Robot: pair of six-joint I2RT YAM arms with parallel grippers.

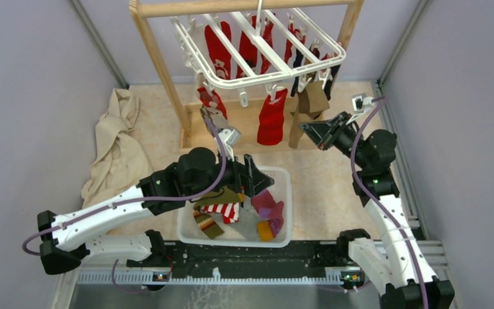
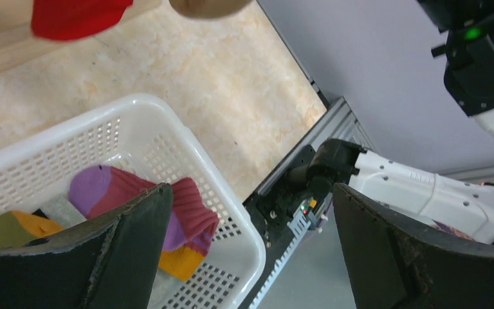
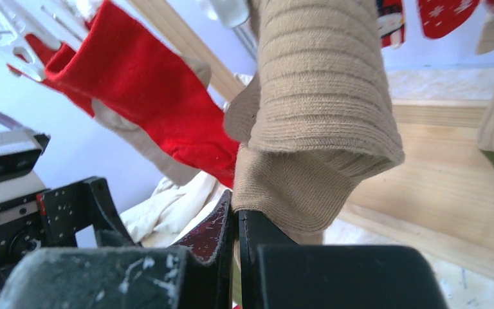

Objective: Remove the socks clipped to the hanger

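Observation:
Socks hang from clips on the white hanger (image 1: pixel 291 71), among them a red sock (image 1: pixel 271 119) at the front and a beige sock (image 1: pixel 311 100) to its right. My right gripper (image 1: pixel 307 129) is shut at the beige sock; in the right wrist view the sock's ribbed cloth (image 3: pixel 321 84) hangs just above the fingertips, and whether any is pinched is unclear. My left gripper (image 1: pixel 257 177) is open above the white basket (image 1: pixel 283 238), which holds loose socks (image 2: pixel 122 190); nothing shows between its fingers.
A wooden frame (image 1: pixel 151 45) carries the hanger over a wooden tray (image 1: pixel 241 138). Crumpled beige cloth (image 1: pixel 109 148) lies at left. Bare table (image 1: pixel 321 193) shows right of the basket.

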